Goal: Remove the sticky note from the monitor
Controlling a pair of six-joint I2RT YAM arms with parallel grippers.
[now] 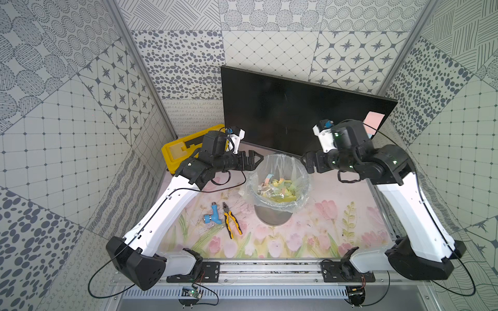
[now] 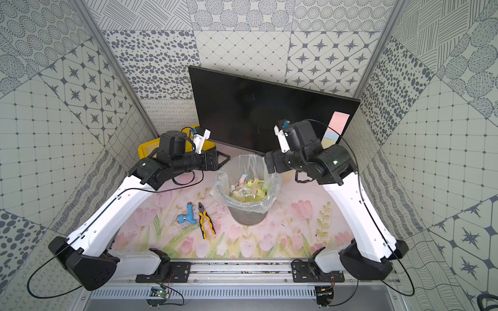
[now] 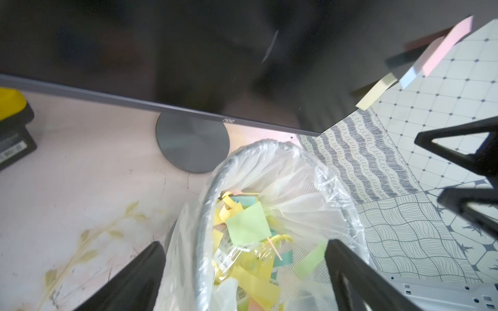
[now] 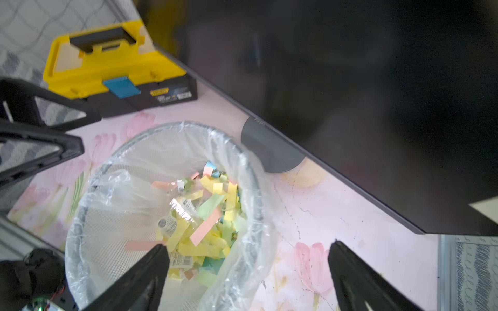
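Three sticky notes, pink, blue and pale yellow, cling to the right side of the black monitor; in the left wrist view the pink, blue and yellow ones stick out from the screen. My right gripper is open, in front of the screen above the bin's right rim, left of the notes, partly covering them in the top left view. My left gripper is open over the bin's left side. Nothing shows between either pair of fingers.
A lined bin holding paper scraps stands between the arms. A yellow toolbox is at back left. Pliers and a blue tool lie at front left. The table's front right is clear.
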